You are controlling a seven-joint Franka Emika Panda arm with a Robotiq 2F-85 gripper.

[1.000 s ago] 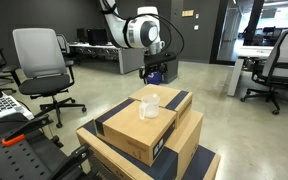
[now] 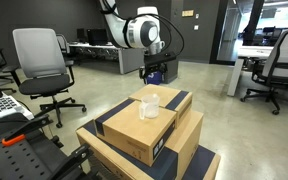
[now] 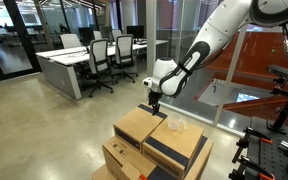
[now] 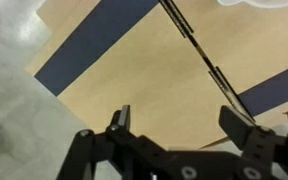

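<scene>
A clear, whitish plastic container (image 2: 150, 103) stands on top of the cardboard boxes (image 2: 139, 130). The other exterior view also has this container (image 3: 176, 122), near the seam between two boxes. Only a bit of its pale rim (image 4: 260, 2) enters the top right of the wrist view. My gripper (image 2: 156, 72) hangs above and behind the container, clear of the boxes. In the wrist view the gripper has its fingertips wide apart, open, with bare cardboard below and nothing between them. The container looks empty.
Dark tape strips (image 4: 94, 42) cross the box tops. Office chairs (image 2: 46, 65) stand behind on the left, another chair (image 2: 279, 68) on the right. A dark table (image 2: 19, 150) with a black and orange clamp on it is at the front left. Open grey floor surrounds the boxes.
</scene>
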